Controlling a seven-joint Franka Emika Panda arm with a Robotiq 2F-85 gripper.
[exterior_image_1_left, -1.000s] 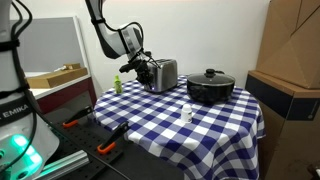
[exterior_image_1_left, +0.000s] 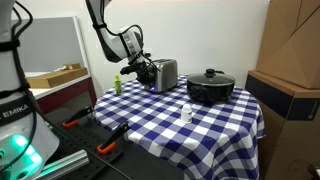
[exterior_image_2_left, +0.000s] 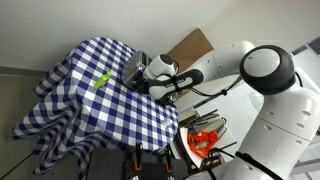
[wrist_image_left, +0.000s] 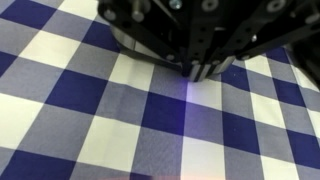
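My gripper is shut low over the checkered cloth, and nothing shows between its fingers. In the wrist view its fingertips are close to the base of a metallic object, which is mostly hidden behind the gripper. In exterior view 1 the arm reaches to the near left side of a silver toaster (exterior_image_1_left: 166, 73). Whether the gripper touches the toaster, I cannot tell.
A black lidded pot (exterior_image_1_left: 210, 90) stands right of the toaster, and a small white cup (exterior_image_1_left: 186, 116) sits nearer on the blue-and-white tablecloth (exterior_image_1_left: 150, 120). A yellow-green item (exterior_image_1_left: 117, 83) is at the left. The cloth's front middle is clear.
Over the last second the gripper has shifted slightly down and to the right beside the toaster. The pot, cup and yellow-green item have stayed put.
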